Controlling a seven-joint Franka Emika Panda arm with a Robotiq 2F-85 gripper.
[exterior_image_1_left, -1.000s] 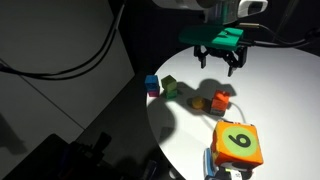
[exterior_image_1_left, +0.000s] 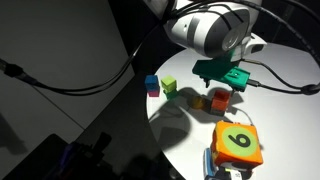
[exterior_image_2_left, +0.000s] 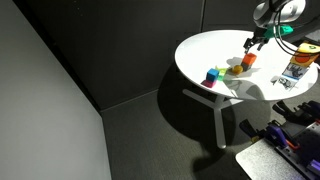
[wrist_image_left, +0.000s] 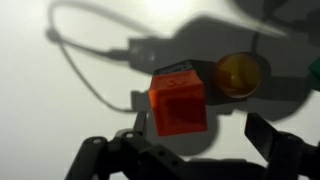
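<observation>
My gripper stands open with its two fingers spread, pointing down close above the table. Ahead of the fingers and between their lines lies a red-orange block (wrist_image_left: 180, 108), with a darker marked block face (wrist_image_left: 174, 69) at its far side. To the right of it rests a small round amber object (wrist_image_left: 237, 75). Exterior view 1 has the gripper (exterior_image_1_left: 222, 88) just above and behind the red block (exterior_image_1_left: 220, 101), partly covering it. Nothing shows between the fingers.
A green block (exterior_image_1_left: 169, 84) and a blue-and-pink stack (exterior_image_1_left: 152, 85) stand near the table's left edge. A large orange toy cube (exterior_image_1_left: 237, 142) with a 6 sits at the near edge. The white table (exterior_image_1_left: 180, 130) also holds a blue-and-white picture block by the toy cube.
The arm has come down and toward the red block over the last second, with the gripper staying open. The blocks stay where they were.
</observation>
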